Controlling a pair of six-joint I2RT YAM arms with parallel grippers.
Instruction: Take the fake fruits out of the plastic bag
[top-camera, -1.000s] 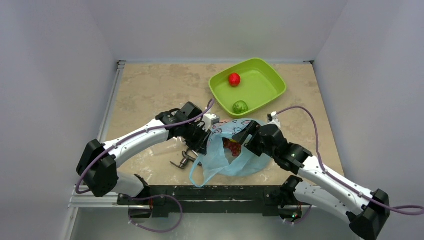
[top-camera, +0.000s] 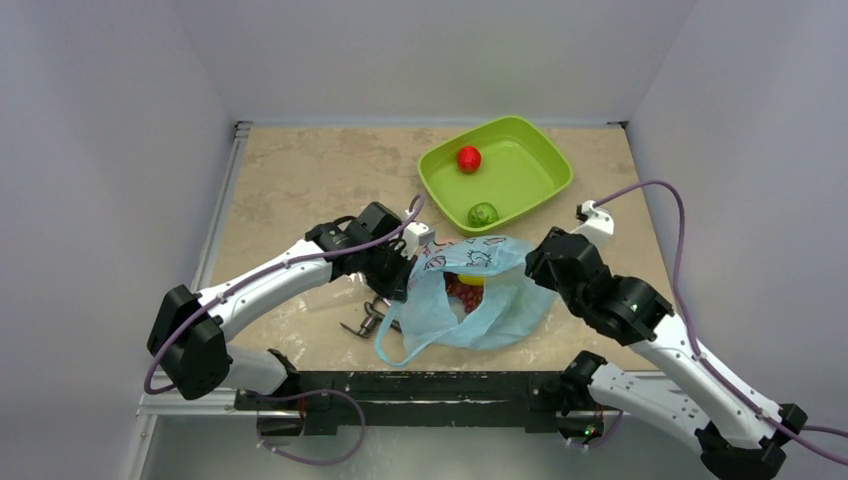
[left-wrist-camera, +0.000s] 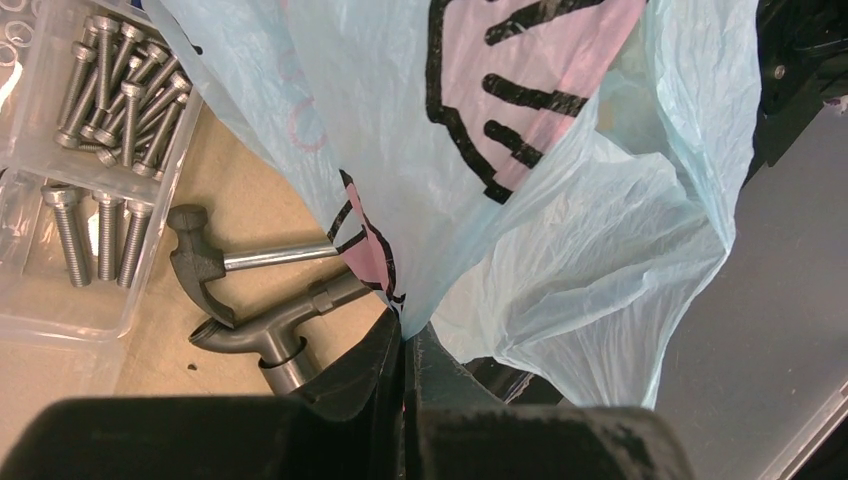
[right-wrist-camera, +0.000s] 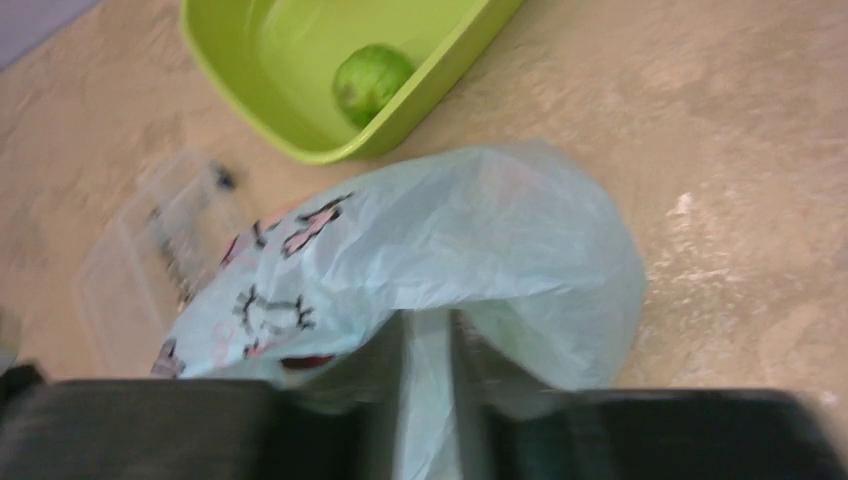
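Observation:
The light blue plastic bag (top-camera: 505, 318) lies mid-table, its mouth held up on the left. Inside it show red grapes (top-camera: 464, 294) and part of a yellow fruit (top-camera: 472, 280). My left gripper is shut on the bag's edge, film running up from its fingertips. Above the bag's right side hangs my right gripper, a narrow gap between its blurred fingers and only bag film seen beyond. In the green bin (top-camera: 540, 160) behind the bag are a red fruit (top-camera: 469, 159) and a green round fruit (top-camera: 482, 214).
A hammer (left-wrist-camera: 198, 262) and a dark pipe-like tool (left-wrist-camera: 265, 332) lie near my left gripper. A clear box of bolts (left-wrist-camera: 140, 215) stands beside them. Bare table (right-wrist-camera: 740, 200) extends right of the bag.
My right gripper has drawn back from the bag's mouth to the right, uncovering more of the bag. The left arm has shifted only slightly, still on the bag's edge.

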